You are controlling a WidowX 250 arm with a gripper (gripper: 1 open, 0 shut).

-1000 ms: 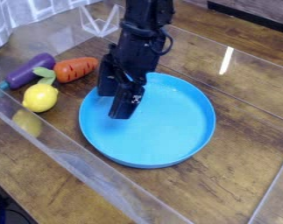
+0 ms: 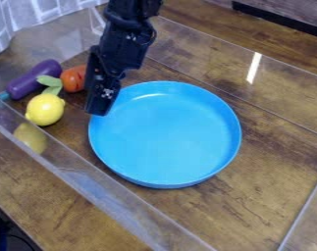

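Note:
My black gripper (image 2: 103,86) hangs open at the left edge of a blue plate (image 2: 165,137), low beside an orange carrot (image 2: 73,78), which it partly hides. Left of it lie a yellow lemon-like toy (image 2: 45,109) with a small tip and a purple eggplant-like toy (image 2: 29,80). Nothing shows held between the fingers. The blue plate is empty.
Transparent walls run along the left and lower left of the wooden table. The right side and back of the table are clear.
My gripper has moved left, from over the blue plate to its left edge beside the carrot. The toys and plate look unmoved.

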